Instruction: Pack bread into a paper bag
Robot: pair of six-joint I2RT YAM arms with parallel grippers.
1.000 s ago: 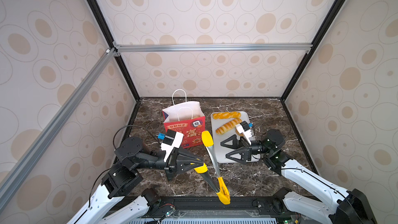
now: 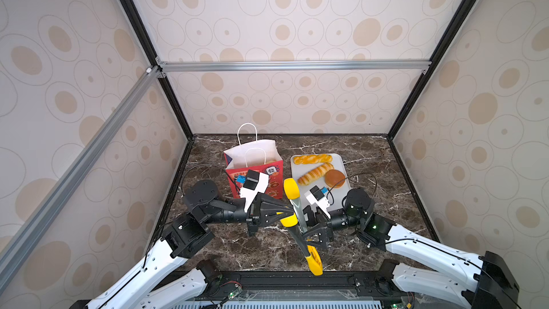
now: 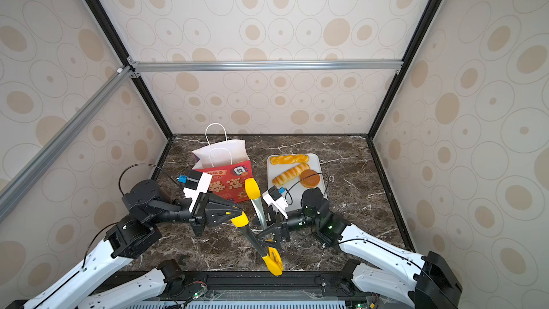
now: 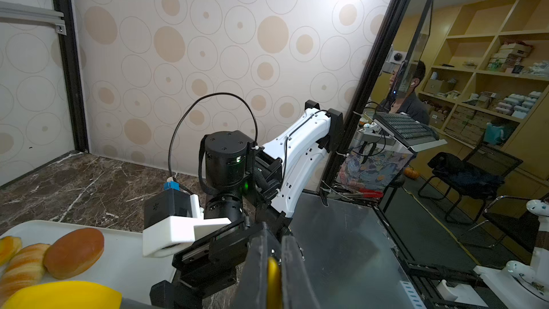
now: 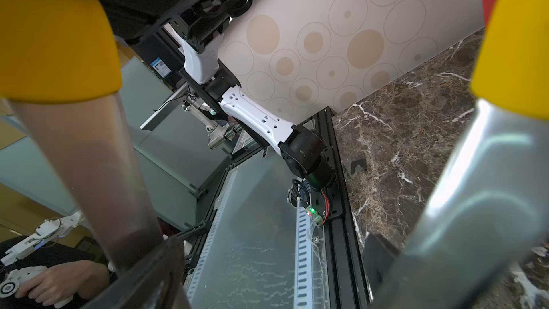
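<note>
My left gripper [image 2: 279,210] is shut on yellow-tipped metal tongs [image 2: 294,199] near their yellow end, holding them above the front of the table. My right gripper [image 2: 314,234] is open, with its fingers around or beside the tongs' lower section. A red paper bag [image 3: 226,180] with white handles stands open at the back left. To its right, the tray [image 2: 343,194] carries a long braided bread [image 2: 312,159], a striped roll [image 2: 313,174] and a round bun [image 4: 74,253]. The bag's interior bottom is hidden.
Patterned walls and frame posts [image 2: 413,103] enclose the dark marble table [image 2: 377,154] on the left, right and back. Bare table shows behind and at both sides of the bag and tray. Both arms crowd the front middle.
My left gripper has risen and moved right with the tongs. My right gripper has moved forward and left from over the tray to the tongs.
</note>
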